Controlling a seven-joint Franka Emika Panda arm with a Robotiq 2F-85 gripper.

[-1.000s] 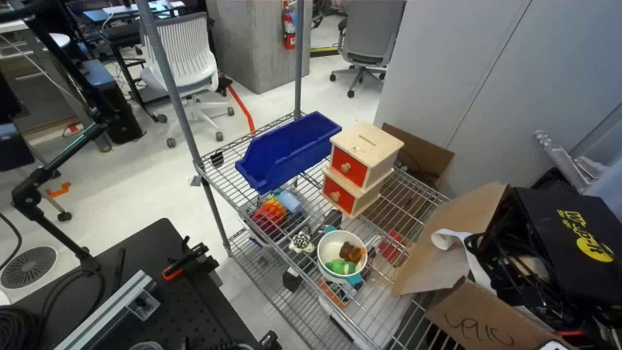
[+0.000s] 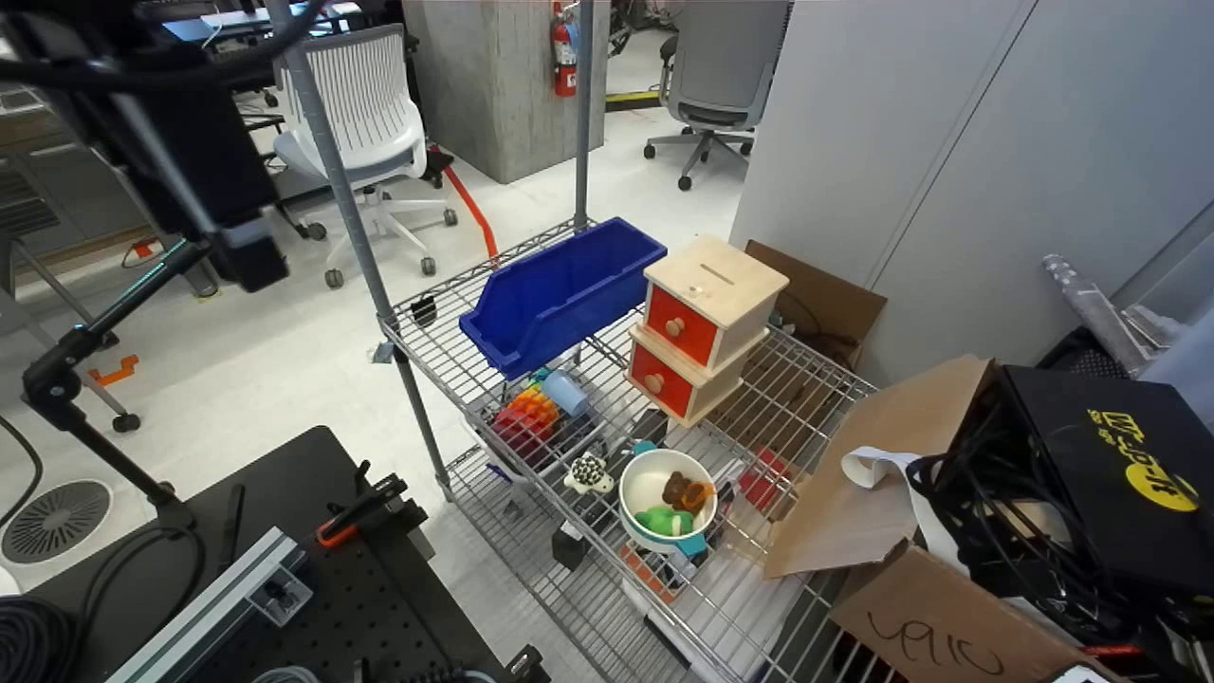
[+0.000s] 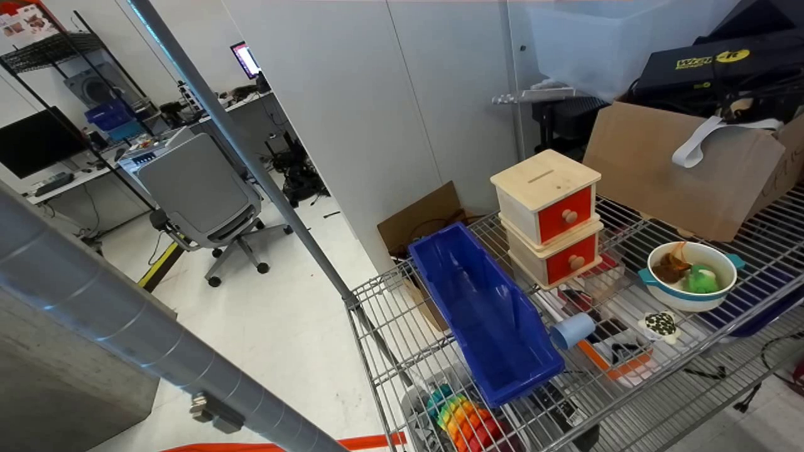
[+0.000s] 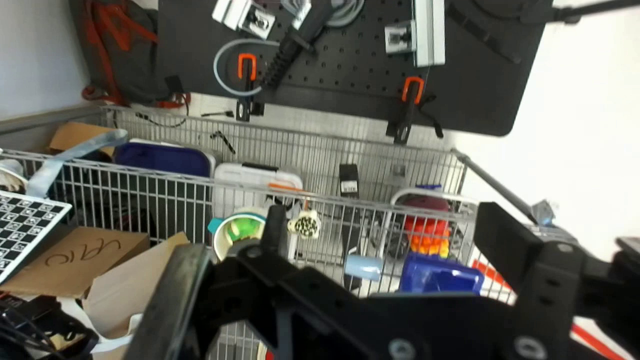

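Observation:
High over the wire shelf, my gripper is open, its black fingers wide apart with nothing between them. In the first exterior view the gripper (image 2: pixel 250 252) shows blurred at upper left, well away from the shelf's objects. A white bowl with teal handles (image 3: pixel 687 298) holds a green toy (image 3: pixel 701 279) and a brown toy (image 3: pixel 668 268). Beside it lies a white toy turtle with a spotted shell (image 2: pixel 588 473). A light blue cup (image 3: pixel 573 331) lies on its side near a long blue bin (image 3: pixel 482 316). Behind stands a two-tier wooden box with red drawers (image 2: pixel 695 330), both shut.
An open cardboard box (image 2: pixel 910 615) with cables takes up one end of the shelf. Grey posts (image 2: pixel 347 205) rise at the shelf's other end. A black pegboard table (image 2: pixel 376 615) stands alongside. Rainbow-coloured toys (image 3: pixel 467 422) sit below the wire.
The arm and gripper have moved right in the first exterior view, from the left edge toward the shelf. The objects on the shelf have stayed put.

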